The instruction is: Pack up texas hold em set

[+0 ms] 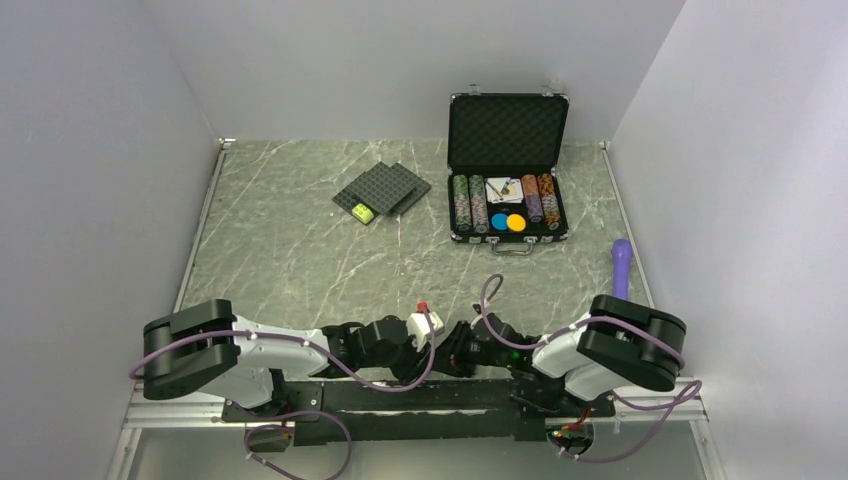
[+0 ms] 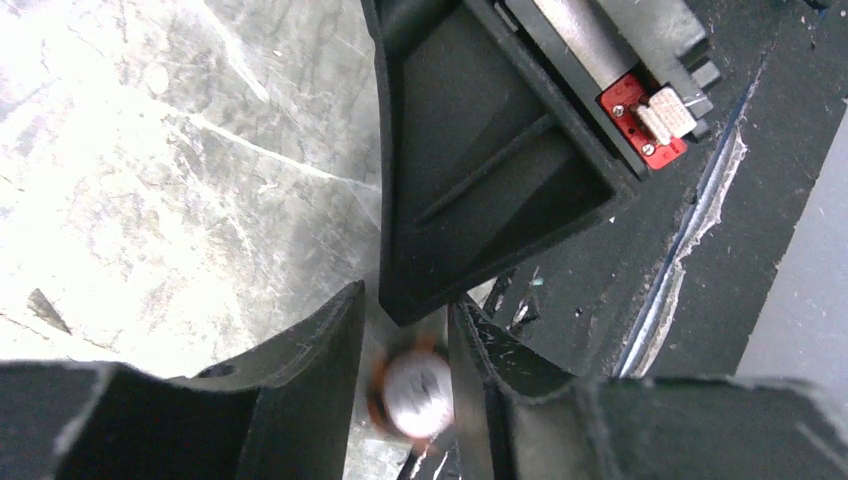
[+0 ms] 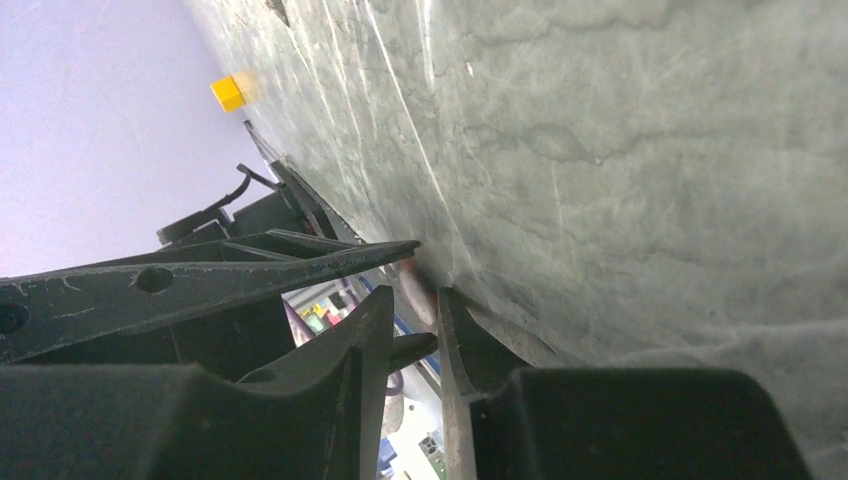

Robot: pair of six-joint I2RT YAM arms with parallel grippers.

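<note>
My left gripper (image 1: 410, 365) and right gripper (image 1: 455, 350) meet low at the front edge of the mat, bottom centre of the top view. In the left wrist view a small white round object with an orange rim (image 2: 415, 390) sits blurred between the left fingers, which are part open; whether it is gripped is unclear. In the right wrist view a blurred pinkish object (image 3: 418, 290) lies just beyond the fingers. The open chip case (image 1: 508, 237) holds chip rows, cards and blue and yellow discs.
Dark foam sheets (image 1: 385, 190) with a yellow-green block (image 1: 362, 213) lie at back centre-left. A purple rod (image 1: 620, 270) lies along the right edge. The left and middle mat are clear.
</note>
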